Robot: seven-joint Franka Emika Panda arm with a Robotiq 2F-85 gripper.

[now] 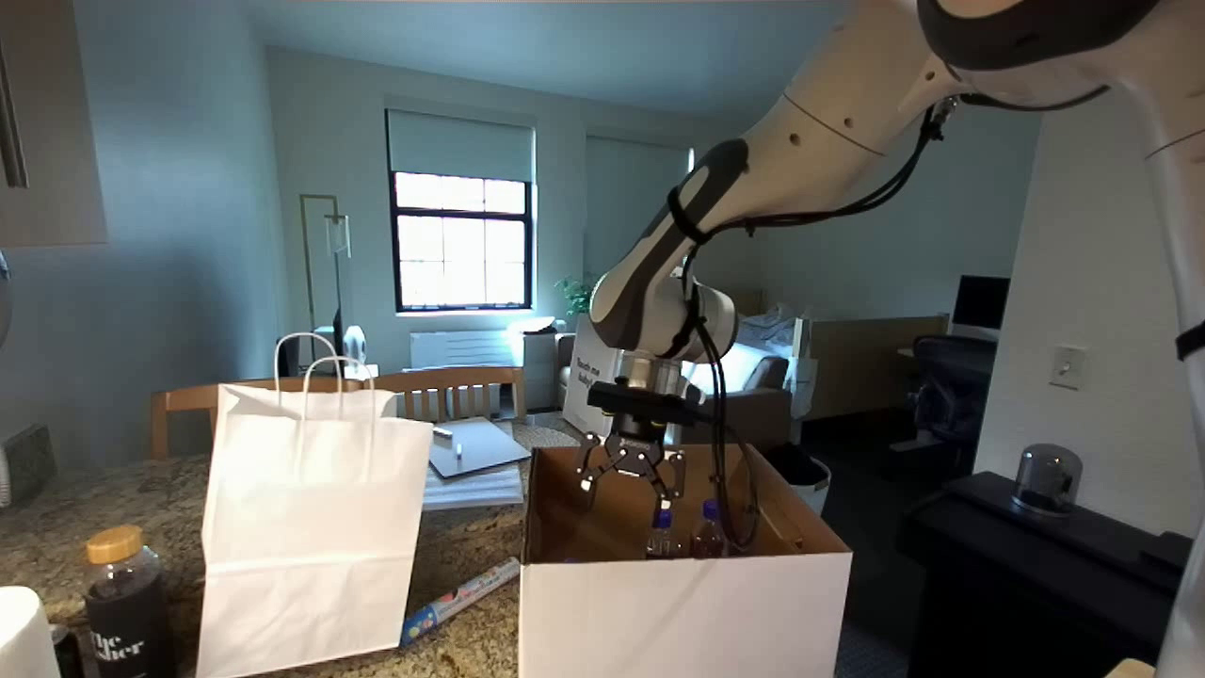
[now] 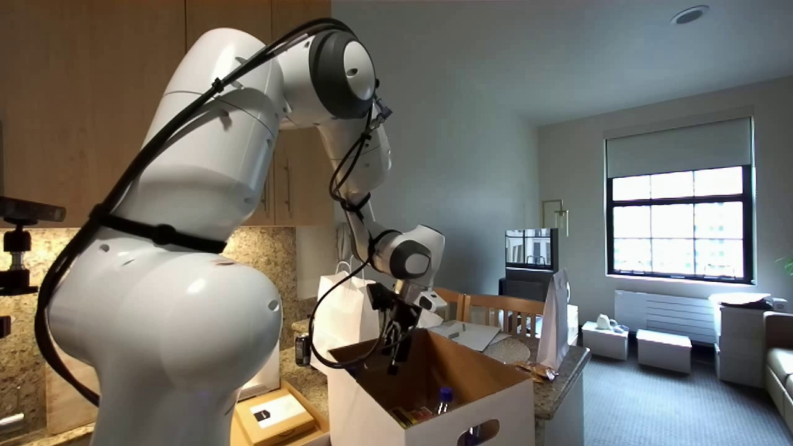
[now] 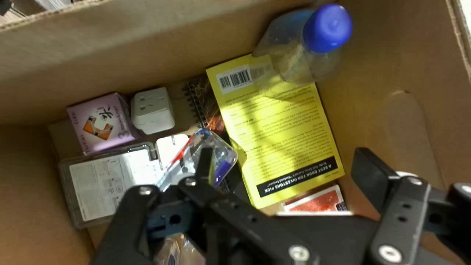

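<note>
My gripper [image 1: 628,495] stands wide open over the tall cardboard box [image 1: 678,621], with its fingertips just inside the opening. Nothing is between its fingers in the wrist view. Below it, a yellow book [image 3: 282,141] lies on the box floor, under a clear bottle with a blue cap [image 3: 327,27]. A clear plastic package [image 3: 223,152] sits beside the book, partly covered by a finger. Farther left are a purple box [image 3: 103,123], a white adapter [image 3: 152,110] and a clear case with a white label [image 3: 101,185]. A red card pack [image 3: 318,201] shows at the book's lower edge.
A white paper bag [image 1: 311,531] stands on the counter left of the box, with a long thin package [image 1: 463,597] between them. A dark bottle with a wooden lid [image 1: 122,610] is farther left. The box walls rise around the items.
</note>
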